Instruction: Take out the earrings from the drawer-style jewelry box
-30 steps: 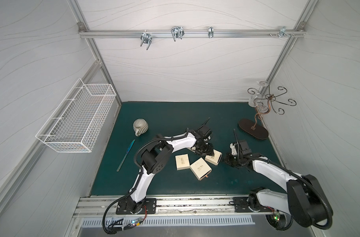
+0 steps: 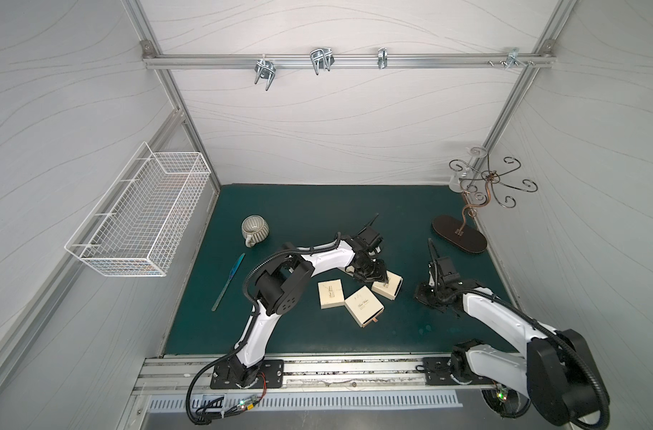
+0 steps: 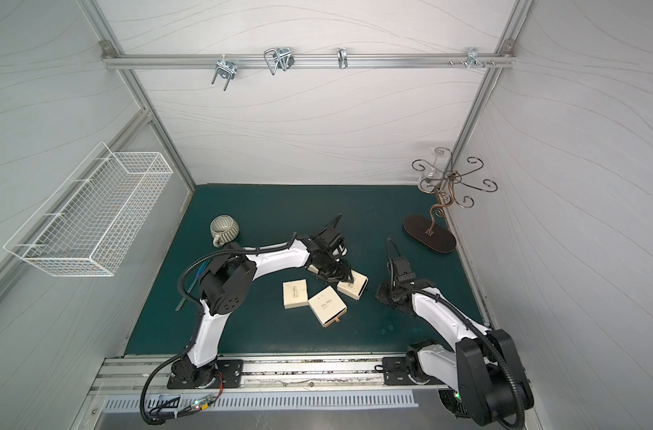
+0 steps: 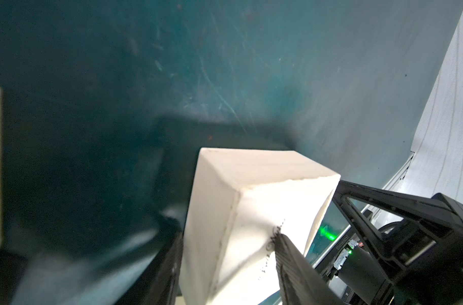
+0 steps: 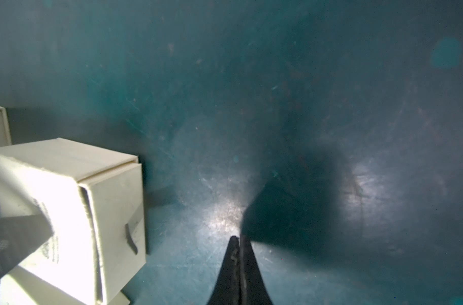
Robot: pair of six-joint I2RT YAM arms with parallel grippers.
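My left gripper, part open, has one finger over the top of a small cream drawer-style box (image 4: pixel 251 213) in the left wrist view, the other beside it. In the right wrist view that box (image 5: pixel 114 223) stands at the left, its drawer front with a tab facing right and a narrow gap at its edge. My right gripper is shut over bare mat to the right of it, nothing between its fingers. Three more cream boxes (image 2: pixel 330 292) (image 2: pixel 363 306) lie nearby on the mat. No earrings show.
A mug (image 2: pixel 254 229) and a teal knife-like tool (image 2: pixel 227 282) lie at the left. A metal scroll stand (image 2: pixel 458 233) is at the back right, a wire basket (image 2: pixel 136 215) on the left wall. The mat (image 2: pixel 412 208) has free room at the back.
My right gripper has drawn back to the right, away from the boxes. The left arm and the boxes show no visible movement.
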